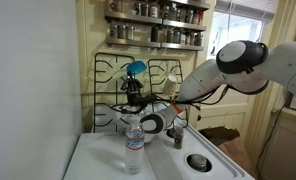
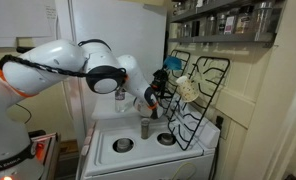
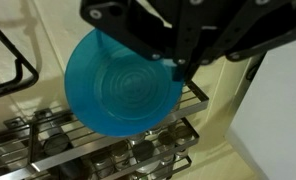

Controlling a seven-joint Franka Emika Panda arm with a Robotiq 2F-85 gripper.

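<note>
A round blue dish (image 1: 137,67), shallow and thin-rimmed, is up in front of the black wire rack (image 1: 100,84) on the wall. My gripper (image 1: 135,80) is just below it, pointing upward, shut on the dish's edge. In the wrist view the dish (image 3: 125,85) shows its ringed round face, its right edge meeting the dark fingers. The exact contact is hard to make out there. Exterior view 2 shows only part of the blue dish (image 2: 179,62), behind the rack wires and above the gripper.
A cream mug (image 2: 188,90) hangs on the rack close to the gripper. Shelves of jars (image 1: 153,34) are above. A water bottle (image 1: 134,150) and a small can (image 1: 178,138) stand on the white stovetop (image 1: 93,160) below, near a round burner (image 1: 197,162).
</note>
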